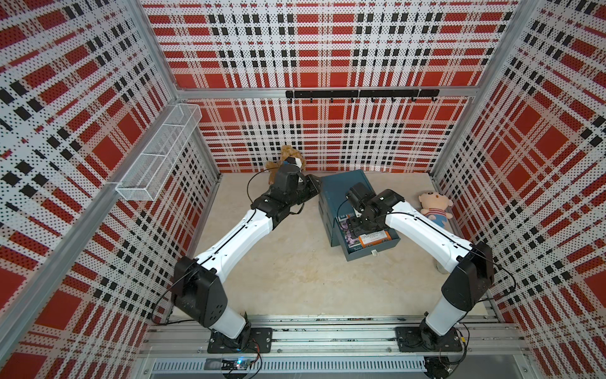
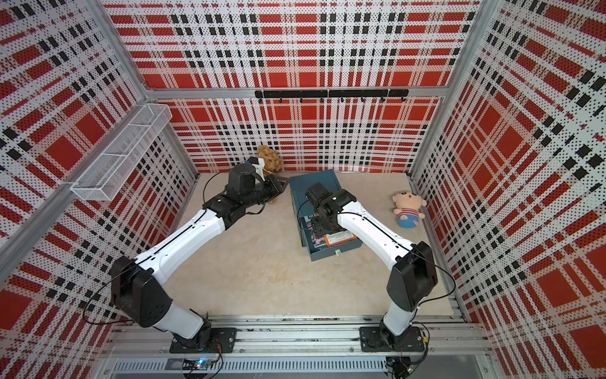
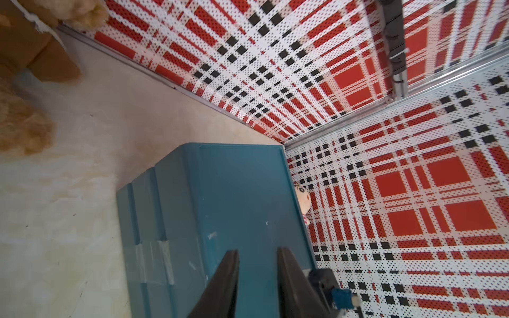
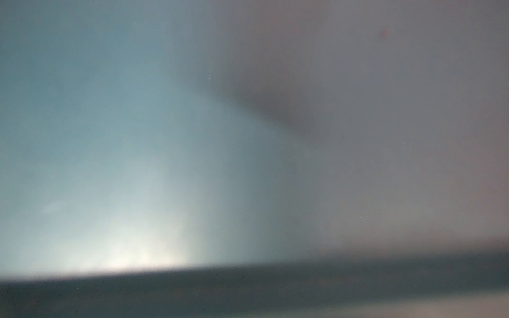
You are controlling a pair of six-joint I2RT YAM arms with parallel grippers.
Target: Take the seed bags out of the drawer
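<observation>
The blue-grey drawer (image 1: 363, 254) is pulled out at the front of a small cabinet (image 1: 336, 187). Flat seed bags lie in it: an orange-and-white bag (image 1: 377, 238) and a purple-printed one (image 1: 346, 228). My right gripper (image 1: 355, 226) is low over the bags, open; its arm covers part of the drawer. The right wrist view is only a close blur. At the cabinet's back left, my left gripper (image 1: 317, 182) is up near the top. Its fingers (image 3: 228, 273) are apart in the left wrist view, above the cabinet top (image 3: 246, 201), nothing between them.
A brown teddy bear (image 2: 270, 158) sits behind the left arm. To the cabinet's right lies a pink doll (image 2: 409, 205). A white wire basket (image 1: 157, 151) hangs on the left wall. The table's front and left are bare.
</observation>
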